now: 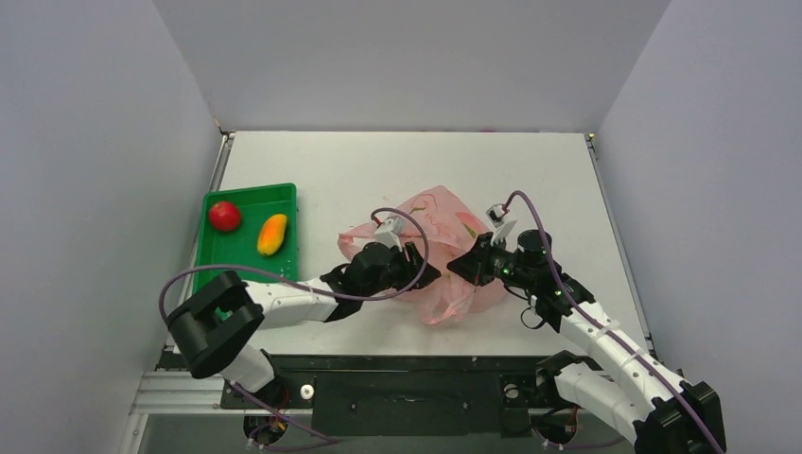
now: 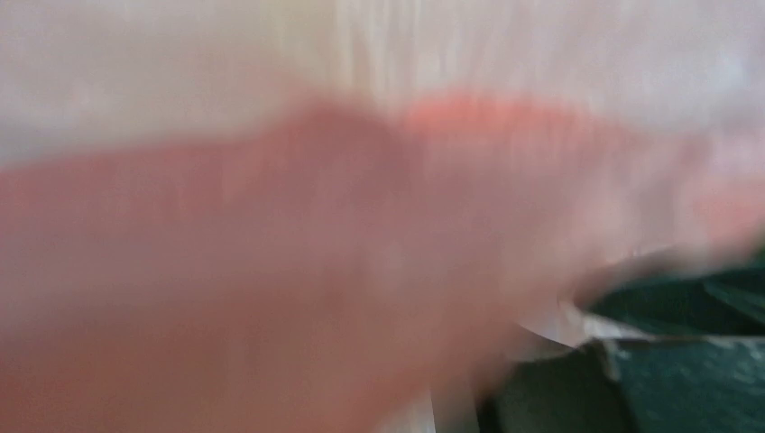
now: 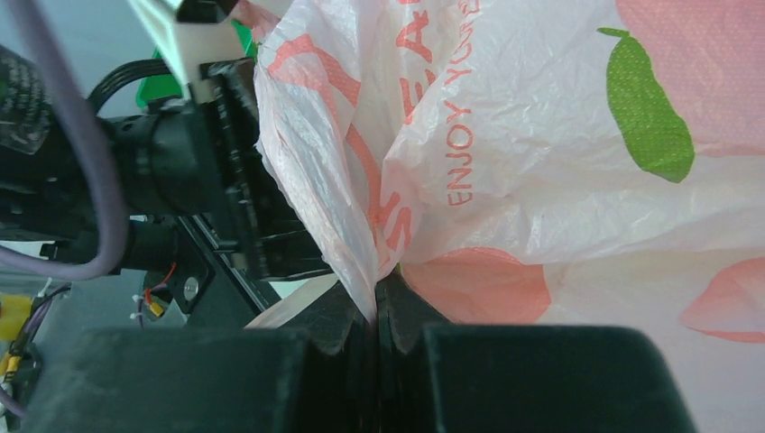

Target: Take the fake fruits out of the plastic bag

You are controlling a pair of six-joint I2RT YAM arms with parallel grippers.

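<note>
The pink translucent plastic bag lies crumpled mid-table. My left gripper reaches into its left part; bag film fills the blurred left wrist view, hiding what lies between that gripper's fingers. My right gripper is shut at the bag's right, with a thin fold of bag running into its fingertips in the right wrist view. No fruit shows clearly inside the bag. A red fruit and a yellow-orange mango lie in the green tray.
The green tray stands at the table's left. The white table is clear along the back and far right. Grey walls bound the sides and back. The two grippers are close together.
</note>
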